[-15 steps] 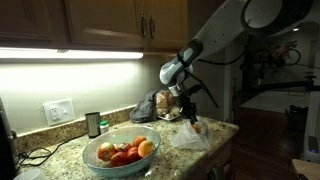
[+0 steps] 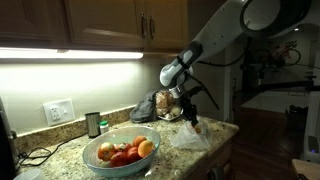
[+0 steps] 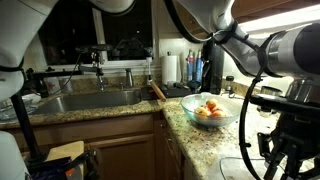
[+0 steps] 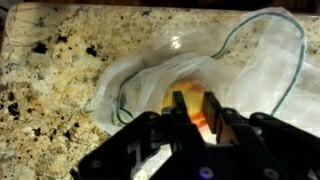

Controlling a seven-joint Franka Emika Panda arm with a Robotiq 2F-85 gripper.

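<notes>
A translucent white mesh bag (image 4: pixel 130 85) with a dark green drawstring (image 4: pixel 235 33) lies over the speckled counter. An orange-yellow fruit (image 4: pixel 184 91) shows at the bag, partly veiled by the mesh. My gripper points down at this spot, its fingers close together on the bagged fruit. How much of the fruit or only mesh sits between the fingertips is hard to make out. In exterior view 1 the bag (image 2: pixel 190 137) spreads near the counter's front edge, beneath the arm. The arm hides much of it in exterior view 2.
A large pale bowl (image 2: pixel 103 163) of red and orange fruit stands on the counter to the left in exterior view 1. A dark grey canister (image 2: pixel 93 125) is behind it by the wall. Dark bags (image 2: pixel 143 110) rest at the back. Bare counter (image 4: pixel 40 130) lies beside the mesh bag.
The upper arm has shifted slightly downward at the top right of exterior view 1. The bag and the bowl appear to be in the same places.
</notes>
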